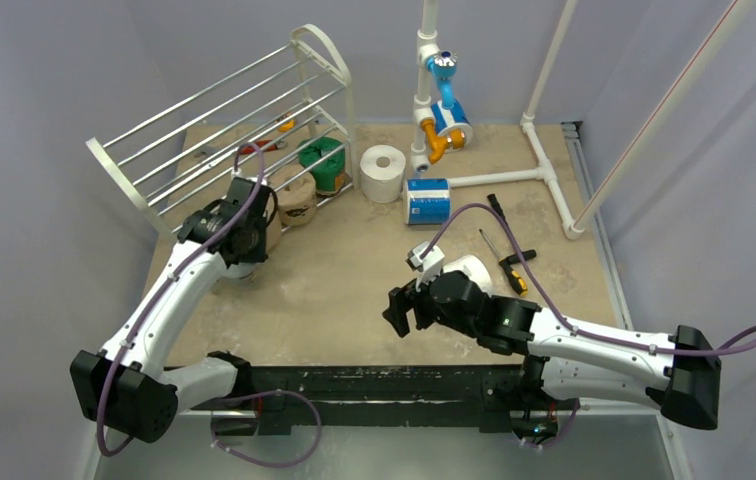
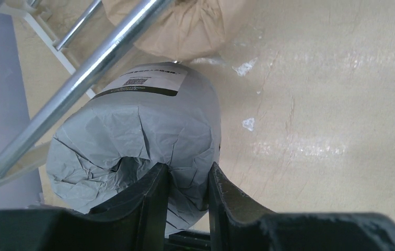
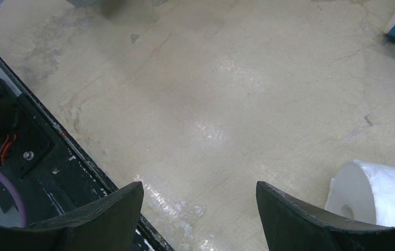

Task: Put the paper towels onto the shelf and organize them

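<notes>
In the left wrist view a grey paper-wrapped roll is held in my left gripper, off the table, beside the shelf's metal bars. My left gripper straddles its wall: one finger is at the centre hole, the other along the outer side. How firmly they press cannot be told. From above, the left arm's black end mostly hides this roll at the white shelf's front left. A beige roll and a green roll stand in a row under the bars. My right gripper is open and empty above the table.
A white roll stands right of the shelf, with a blue-and-white pack nearby. Another white roll lies beside the right gripper. Pipes and screwdrivers occupy the right side. The middle of the table is clear.
</notes>
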